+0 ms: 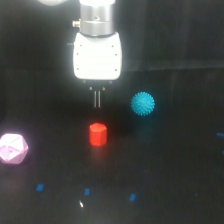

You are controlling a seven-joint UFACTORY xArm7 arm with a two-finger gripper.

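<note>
A small red block [98, 134] stands on the dark surface near the middle of the camera view. Just above it in the picture hangs my white gripper [97, 104], its two thin fingers pointing down with a narrow gap between them. Nothing shows in that gap, and the fingertips appear apart from the block. A blue knobbly ball [143, 104] lies to the right of the gripper. At the left edge sits a pink faceted ball [13, 148].
Small blue marks [87, 191] dot the front of the dark surface, with a tiny white mark [81, 204] among them. Wide bare areas show at the right and front.
</note>
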